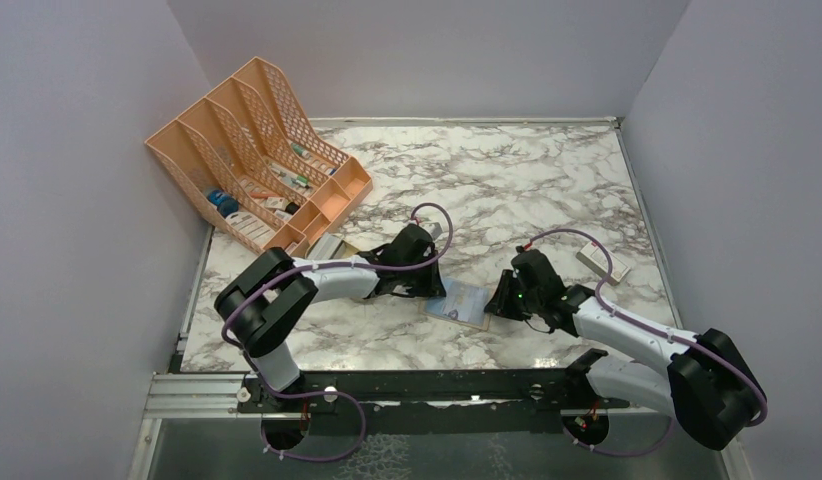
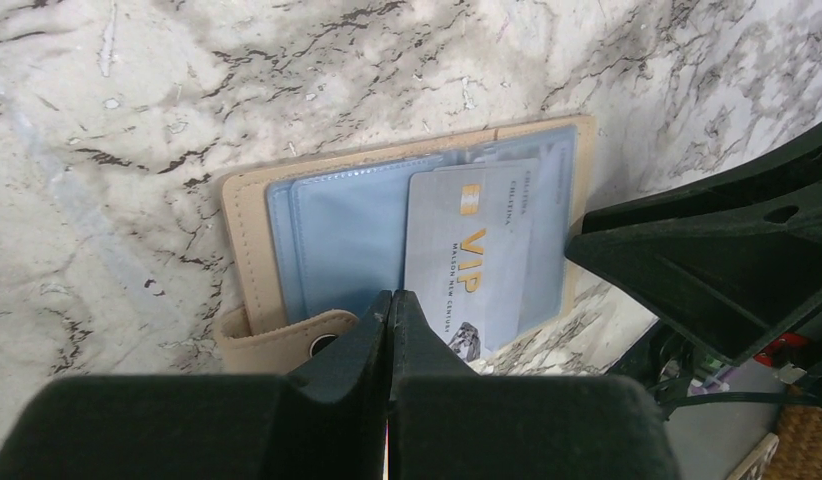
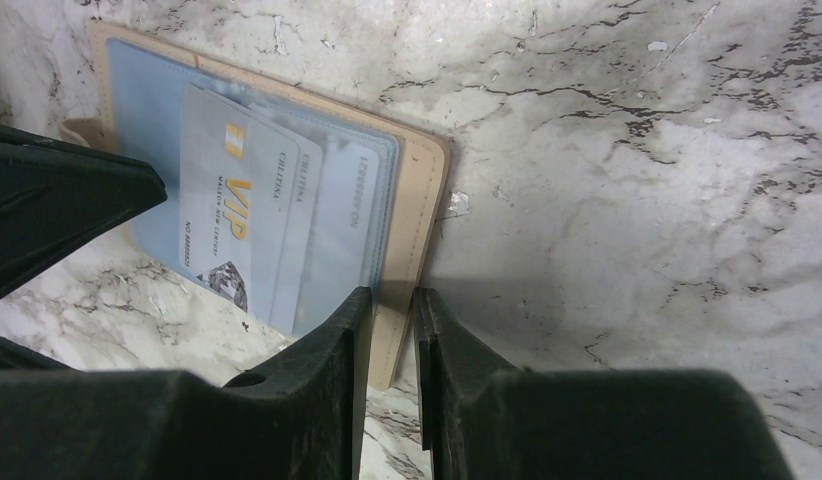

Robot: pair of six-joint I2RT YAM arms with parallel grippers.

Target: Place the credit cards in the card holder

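The open card holder (image 2: 249, 240), beige with blue clear pockets, lies on the marble table between both arms. A silver VIP card (image 2: 467, 225) lies over its right-hand pocket, offset from another silver card (image 3: 301, 215) whose edge shows beside it. My left gripper is shut with nothing between its fingertips, just beside the VIP card's near left edge and over the holder's blue pocket. In the right wrist view my right gripper is slightly open over the holder's beige right edge. How deep the cards sit is hard to tell.
An orange organizer (image 1: 332, 200) with bottles and tubes stands at the back left. A small white box (image 1: 602, 262) lies at the right. A metallic item (image 1: 325, 247) sits behind the left arm. The back of the table is otherwise clear.
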